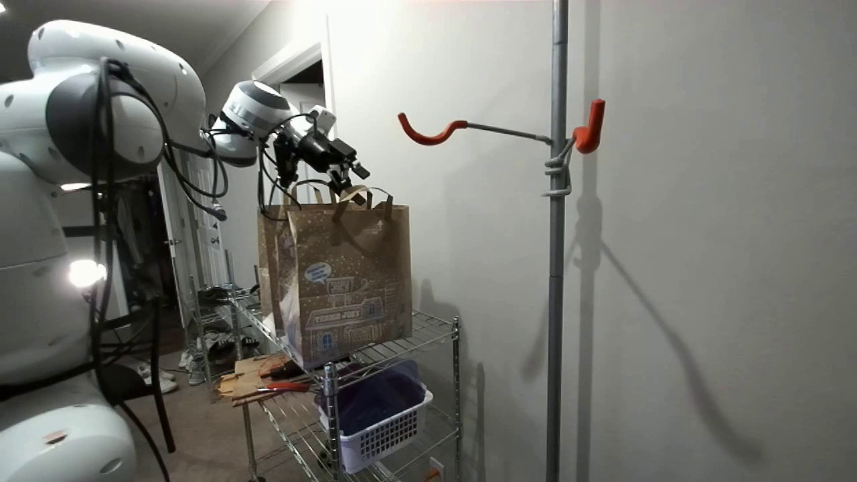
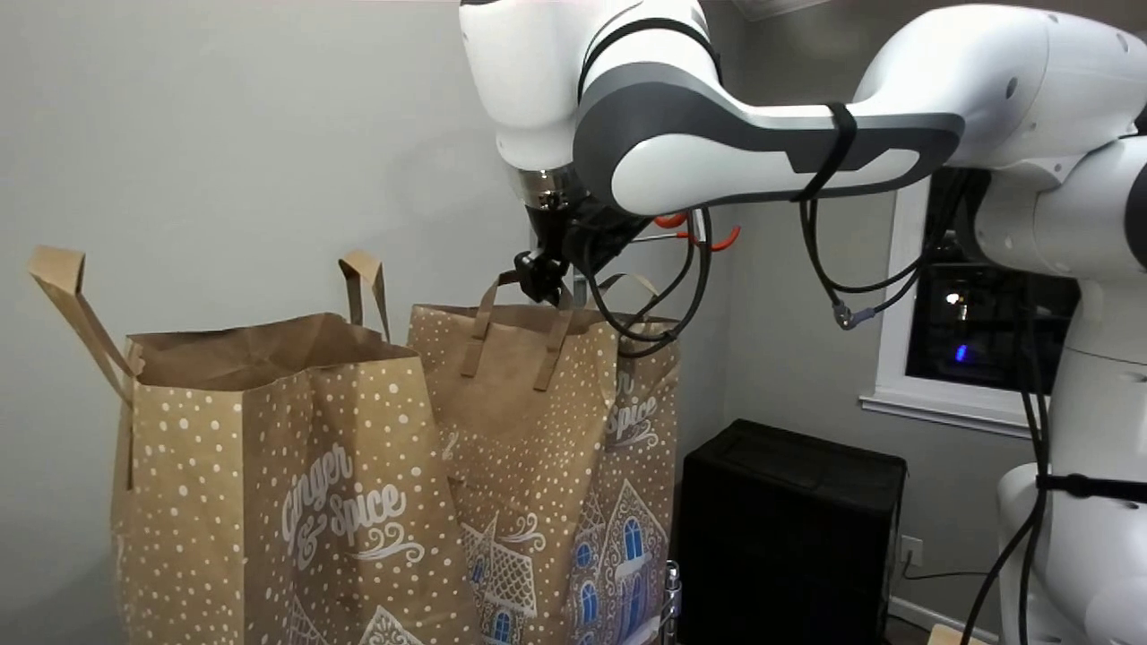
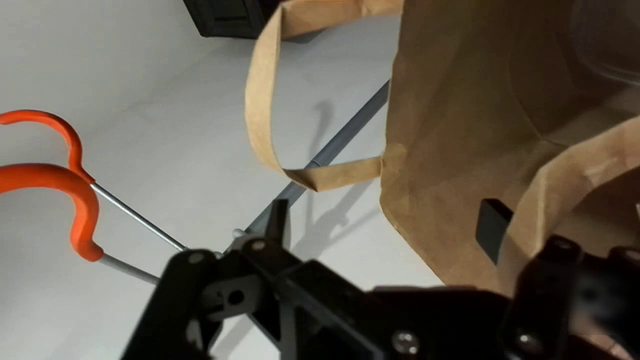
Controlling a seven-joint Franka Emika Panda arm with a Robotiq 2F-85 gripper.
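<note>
A brown paper bag (image 1: 357,281) with white print stands on the wire rack, its top open. My gripper (image 1: 359,183) is just above its rim, at the near handle. In the wrist view the gripper is open, its fingers wide apart. One fingertip (image 3: 492,231) lies against or behind the near paper handle (image 3: 555,195), inside the bag's mouth; the exact contact is partly hidden. The far handle (image 3: 264,102) loops free over the rim. From the other side, the gripper (image 2: 543,278) overlaps the handle of the patterned bag (image 2: 527,430).
A metal pole (image 1: 556,321) with orange-tipped hooks (image 1: 434,138) stands right of the rack, by the wall. A second paper bag (image 2: 290,484) stands beside the first. Below is a white basket (image 1: 385,438). Between bag and pole the space is clear.
</note>
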